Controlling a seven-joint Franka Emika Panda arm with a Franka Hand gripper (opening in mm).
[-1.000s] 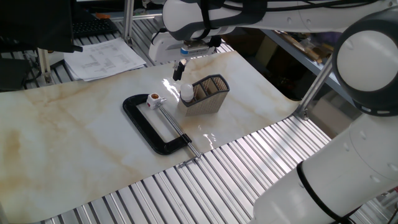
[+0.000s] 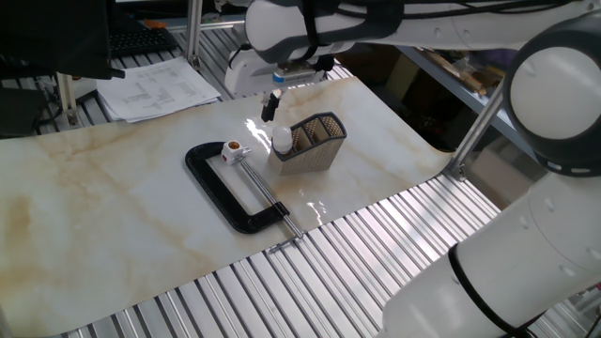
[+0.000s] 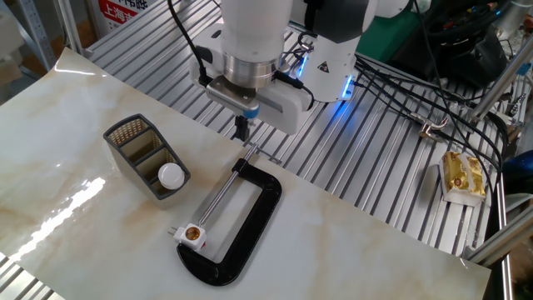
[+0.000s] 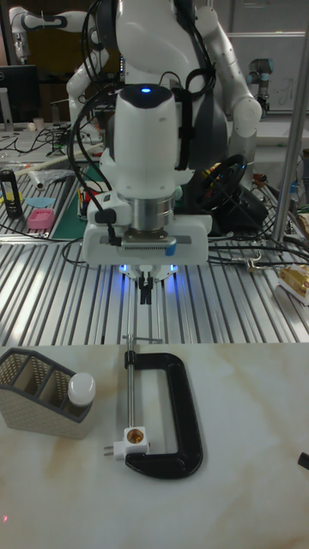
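My gripper [image 4: 145,292] hangs in the air with its black fingers together and nothing visible between them. In exterior view 2 the gripper [image 3: 241,129] appears above the end of the clamp's screw. A large black C-clamp [image 3: 256,223] lies flat on the marbled board. At one end of its screw sits a small white plug-in socket [image 3: 192,237] with a brass-coloured opening and metal prongs. Close by stands a grey-beige divided holder [image 2: 308,158]; a white round-topped object [image 3: 171,176], like a bulb, rests in one of its end compartments.
The marbled board [image 2: 103,216] has wide free room around these things. Slatted metal table [image 2: 254,300] borders it. Papers [image 2: 156,91] lie at the back in exterior view 1. A gold-and-white packet [image 3: 462,177] lies well apart, near cables.
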